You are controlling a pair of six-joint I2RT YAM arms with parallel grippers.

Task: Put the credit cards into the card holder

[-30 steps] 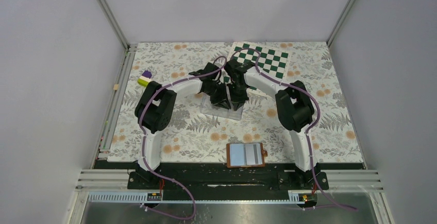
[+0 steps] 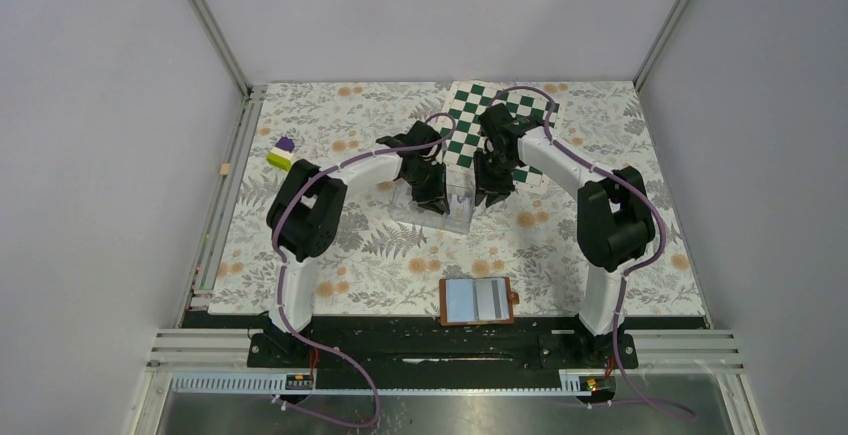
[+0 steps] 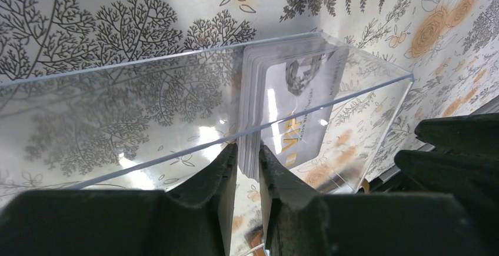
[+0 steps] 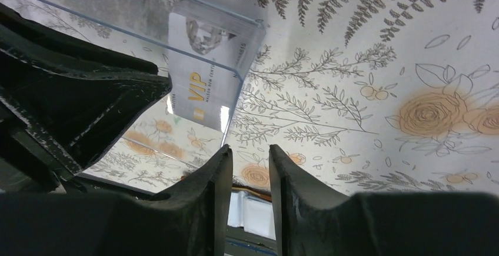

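Observation:
A stack of pale grey credit cards point(image 3: 303, 100) with gold VIP lettering stands in a clear open-topped box point(image 3: 365, 94). In the left wrist view my left gripper is shut on the near edge of that stack, a finger on either side. From the right wrist view the front card point(image 4: 206, 67) shows through the clear wall. My right gripper is partly open and empty, to the right of the box. A brown-edged flat holder point(image 2: 511, 312) with pale panels, perhaps the card holder, lies at the table's front edge.
A green and white checkered board point(image 2: 470, 95) lies behind the arms. A small yellow and purple block point(image 2: 280, 158) sits at the far left. Patterned cloth is clear between box and flat holder.
My right gripper was close beside the left one over the box; it has moved to the box's right side. The left arm has barely shifted.

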